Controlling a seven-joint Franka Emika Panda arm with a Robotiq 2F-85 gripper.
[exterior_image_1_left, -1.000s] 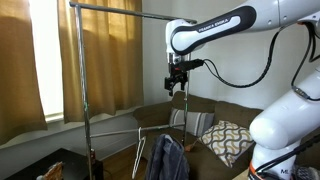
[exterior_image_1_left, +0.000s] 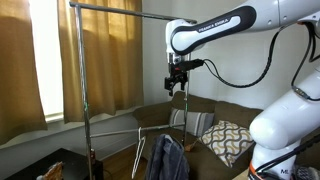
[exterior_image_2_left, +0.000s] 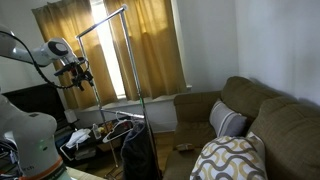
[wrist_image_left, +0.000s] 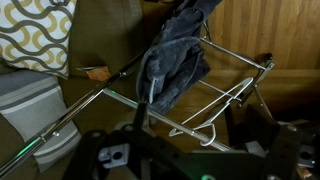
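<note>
My gripper (exterior_image_1_left: 176, 84) hangs high beside the metal garment rack (exterior_image_1_left: 84, 75), pointing down. In the wrist view the dark fingers stand wide apart along the bottom edge, open, with nothing seen between them. Below it a dark jacket (wrist_image_left: 175, 65) hangs on the rack, well clear of the gripper. A white hanger (wrist_image_left: 213, 112) lies beside the jacket in the wrist view, apparently empty. In exterior view 2 the gripper (exterior_image_2_left: 78, 74) is at the left, close to the rack's upright, and the jacket (exterior_image_2_left: 139, 155) is low near the middle.
A brown sofa (exterior_image_2_left: 187, 134) with a patterned cushion (exterior_image_1_left: 227, 140) and a striped cushion (wrist_image_left: 34, 105) stands near the rack. Yellow curtains (exterior_image_1_left: 107, 60) cover the windows behind. The rack's poles stand close to the arm.
</note>
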